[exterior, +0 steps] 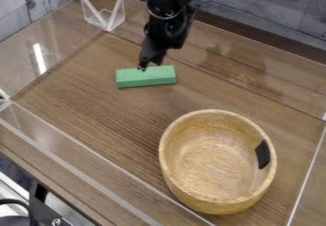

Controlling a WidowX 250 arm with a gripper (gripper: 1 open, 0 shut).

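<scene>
A flat green block (145, 76) lies on the wooden floor of the work area, left of centre in the upper half. Just behind it, at the top centre, the dark gripper (151, 60) hangs from its arm with its fingertips a little above the block's far edge. It looks shut, and nothing shows held in it; the fingertips are small and dark in this view.
A large light wooden round bowl (178, 177) with a small dark patch on its right inner wall stands at the lower right. Clear plastic braces (105, 10) are at the top left and left edge. The wooden surface between is clear.
</scene>
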